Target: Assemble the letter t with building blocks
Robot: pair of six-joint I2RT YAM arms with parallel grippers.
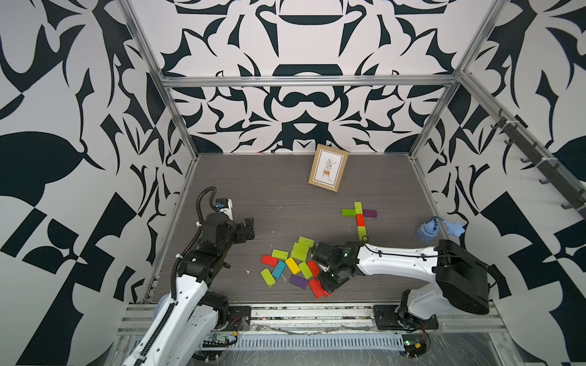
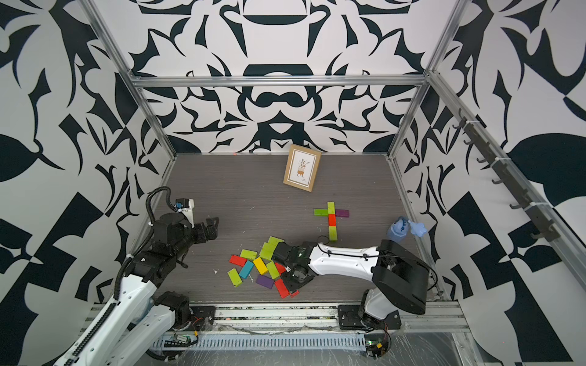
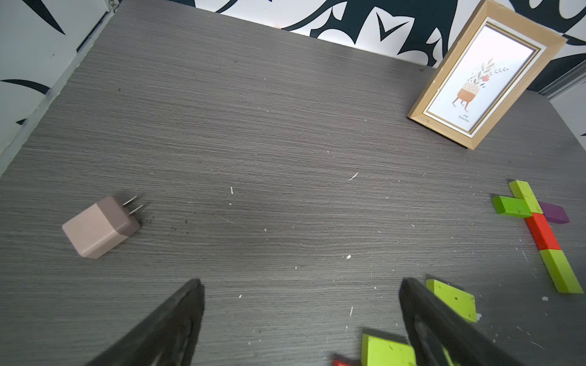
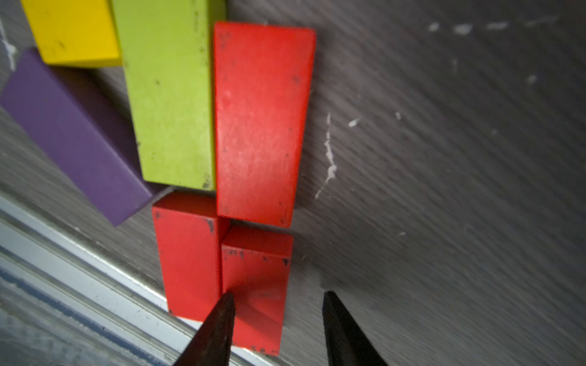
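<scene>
A cross shape lies flat on the right side of the table: a lime block [image 1: 358,206] on top, a green block [image 1: 348,212] and a purple block [image 1: 370,213] at the sides, a red block [image 1: 360,220] and a lime block [image 2: 332,233] below. Loose blocks are bunched at the front middle. My right gripper is over the nearest red block [image 4: 256,289], its fingers apart; the left finger overlaps that block in view. Another red block [image 4: 189,262] touches its side. Away on the left, my left gripper stands open and empty.
A picture frame [image 1: 328,167] lies at the back. A pink plug adapter [image 3: 97,227] shows in the left wrist view. Blue items [image 1: 428,230] sit by the right wall. The metal rail [image 4: 85,256] runs close beside the front red blocks. The table's middle is clear.
</scene>
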